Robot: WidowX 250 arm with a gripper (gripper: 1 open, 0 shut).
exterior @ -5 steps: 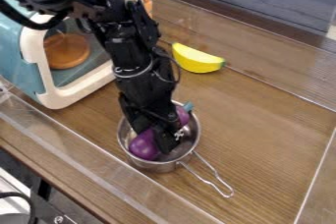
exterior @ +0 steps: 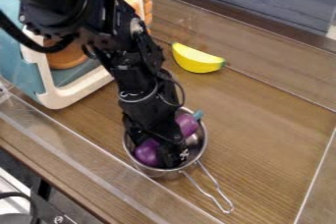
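My black gripper (exterior: 160, 138) reaches down from the top left into a metal strainer (exterior: 197, 166) on the wooden table, its fingers over a purple toy eggplant. One purple eggplant (exterior: 147, 153) lies across the bowl, one end at the left, the other at the right rear. The fingers hide much of the bowl's inside, so I cannot tell whether they grip anything.
A yellow banana (exterior: 197, 59) lies behind on the table. A light blue and white toy appliance (exterior: 69, 90) stands at the left. The table's right side is clear; the wire handle points toward the front right.
The arm has shifted a little and its fingers now sit lower over the purple eggplant in the strainer, leaving more of its right rear end showing.
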